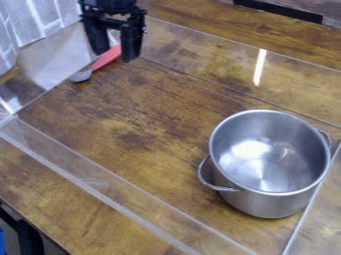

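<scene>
My black gripper is at the upper left, over a red-handled utensil with a metal end lying on the wooden table. Its fingers point down; whether they are open or shut on the utensil is too small to tell. A large steel pot with side handles stands at the right.
Clear plastic barriers border the table's left and lower edges. The middle of the wooden table is bare.
</scene>
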